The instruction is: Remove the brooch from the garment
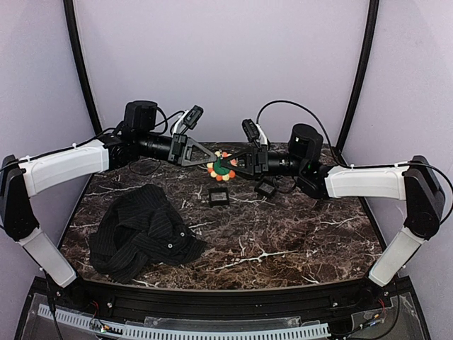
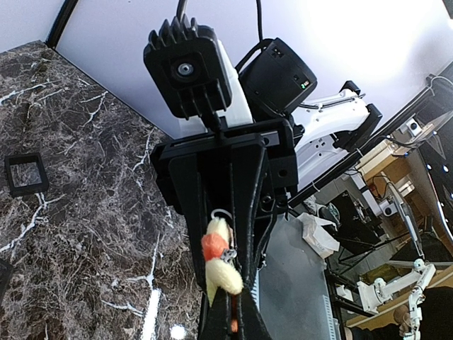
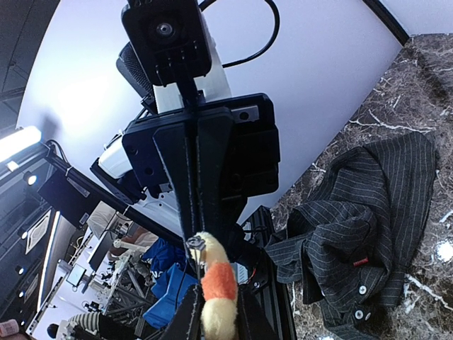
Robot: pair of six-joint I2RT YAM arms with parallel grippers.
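Note:
A flower-shaped brooch (image 1: 221, 172) with green centre and cream and orange petals hangs in the air mid-scene between both grippers, seen edge-on in the left wrist view (image 2: 221, 273) and right wrist view (image 3: 218, 287), a metal clasp on its back. My right gripper (image 1: 231, 161) is shut on it. My left gripper (image 1: 208, 159) is shut at the brooch's other side; whether anything is between its tips is hidden. The dark pinstriped garment (image 1: 145, 230) lies crumpled on the left of the table, apart from the brooch.
Two small black square frames lie under the arms, one at the centre (image 1: 219, 202), one to the right (image 1: 265, 193). The front and right of the marble table (image 1: 297, 248) are otherwise clear.

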